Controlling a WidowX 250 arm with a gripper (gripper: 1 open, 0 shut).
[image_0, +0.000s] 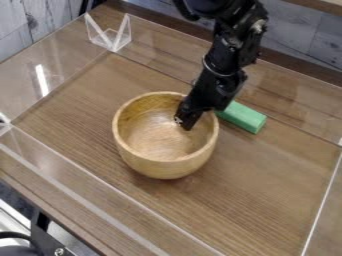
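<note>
My gripper (194, 108) reaches down from the top centre to the back right rim of a round tan bowl (158, 145) on the wooden table. Its fingertips are dark against the rim, and whether anything is between them is hard to make out. A green block (243, 118) lies just right of the gripper, behind the bowl and partly hidden by the arm.
The wooden table (254, 200) has free room at the front right and on the left. A clear acrylic V-shaped stand is at the back left. A dark gap with cables lies beyond the front left edge.
</note>
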